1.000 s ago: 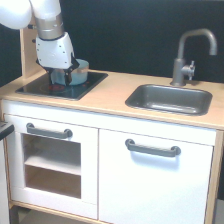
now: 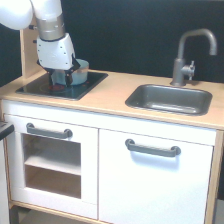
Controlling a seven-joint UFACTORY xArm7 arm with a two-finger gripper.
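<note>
At the back left of the toy kitchen, a grey-blue pot (image 2: 80,73) rests on the black stovetop (image 2: 43,87). My white arm reaches down from the upper left. Its dark gripper (image 2: 66,77) is low over the stovetop, at the pot's left side, and covers part of it. The fingers are small and dark, and they are apart, with part of the pot showing between them.
To the right a metal sink (image 2: 170,98) is set into the wooden counter (image 2: 112,91), and a grey faucet (image 2: 182,66) rises behind it. Bare counter lies between stovetop and sink. Below are a windowed oven door (image 2: 85,165) and a white cabinet door (image 2: 150,180), both with dark handles.
</note>
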